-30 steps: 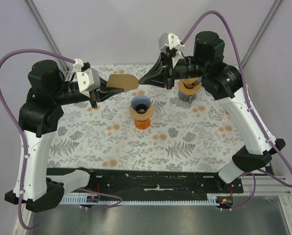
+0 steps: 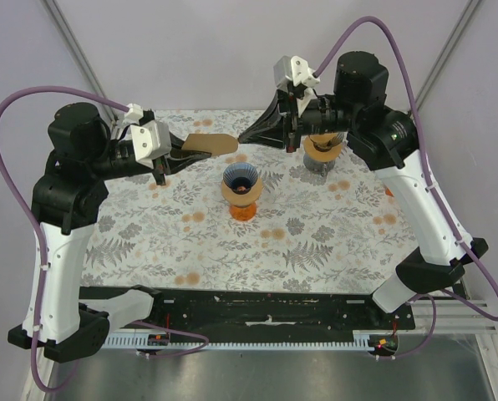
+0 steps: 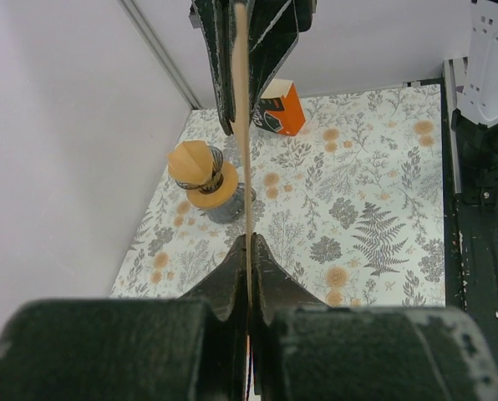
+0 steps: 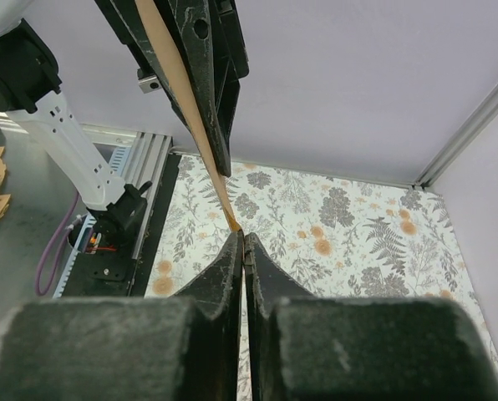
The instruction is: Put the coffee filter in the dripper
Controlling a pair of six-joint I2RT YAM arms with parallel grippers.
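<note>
A flat brown coffee filter [image 2: 210,143] is held level in mid-air between both grippers, left of and above the dripper [image 2: 241,187], whose ribbed cone sits on an orange base. My left gripper [image 2: 182,152] is shut on the filter's left end; in the left wrist view the filter runs edge-on up from its fingertips. My right gripper [image 2: 242,138] is shut at the other end, and in the right wrist view the filter's thin edge meets its fingertips [image 4: 232,259].
At the back right stands a second dripper [image 2: 321,152] with filters in it. An orange box [image 3: 281,109] appears in the left wrist view. The patterned mat [image 2: 132,242] is otherwise clear.
My right arm has shifted slightly to the right in the top view. My left gripper looks almost unchanged.
</note>
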